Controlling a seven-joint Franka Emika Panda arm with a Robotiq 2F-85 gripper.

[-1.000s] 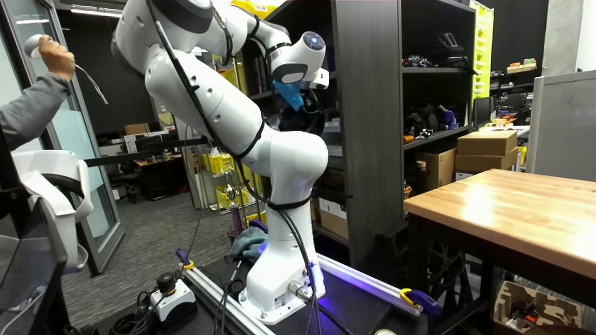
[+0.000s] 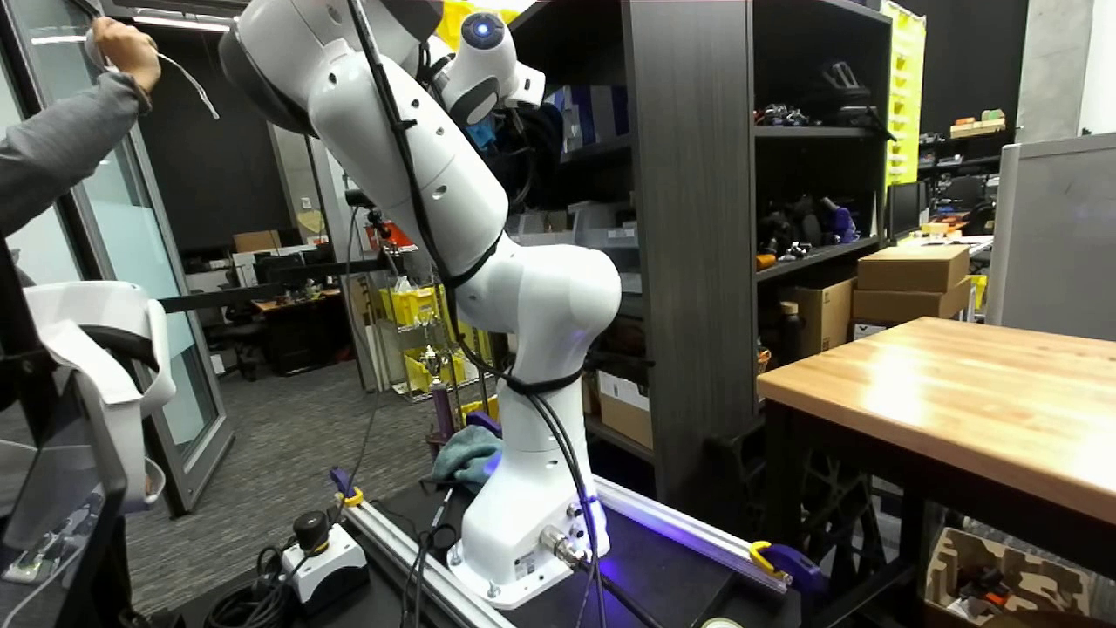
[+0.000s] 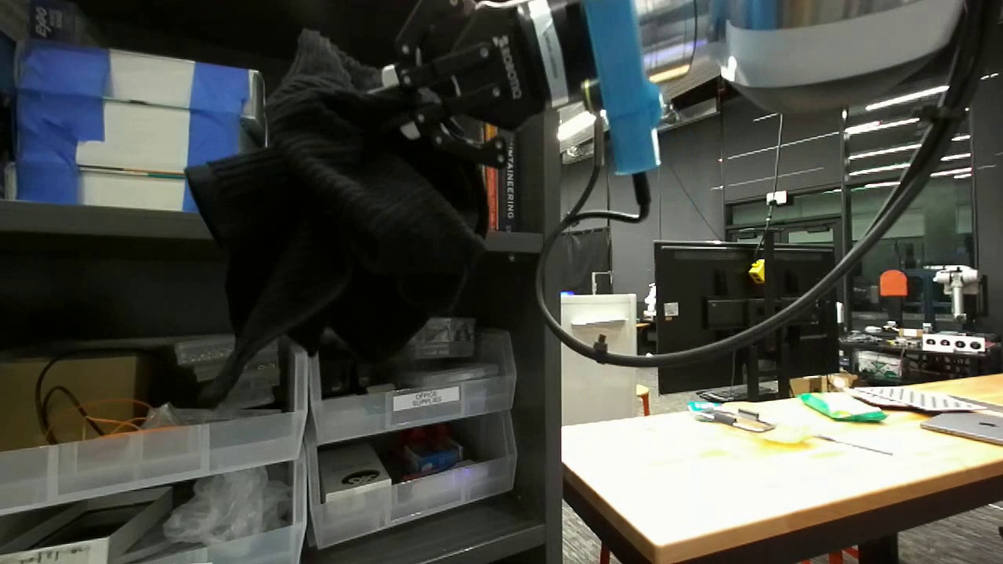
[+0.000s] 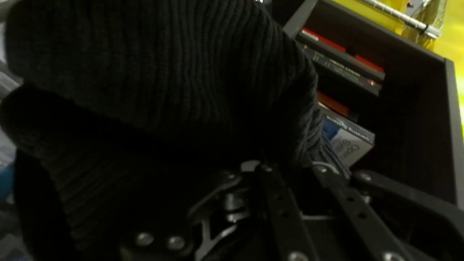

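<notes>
A black ribbed cloth (image 3: pixel 348 207), perhaps a knitted garment, hangs in loose folds in exterior view 2. My gripper (image 3: pixel 400 103) is shut on its upper part, in front of the dark shelf unit. In the wrist view the cloth (image 4: pixel 174 78) fills the left and upper area, and its folds run down to the fingers (image 4: pixel 282 200). The fingertips themselves are mostly buried in the dark fabric. From exterior view 1, the arm reaches toward the shelf, and the gripper is hard to make out there.
Blue-and-white boxes (image 3: pixel 141 122) stand on the shelf behind the cloth. Clear bins (image 3: pixel 414 404) sit lower down, close under the hanging fabric. Books (image 4: pixel 343 56) occupy the shelf at right in the wrist view. A wooden table (image 2: pixel 962 387) stands away to the right.
The arm's wrist has moved up and to the left in exterior view 1, away from its lower place by the shelf's side panel. The person's raised hand has shifted slightly up and right.
</notes>
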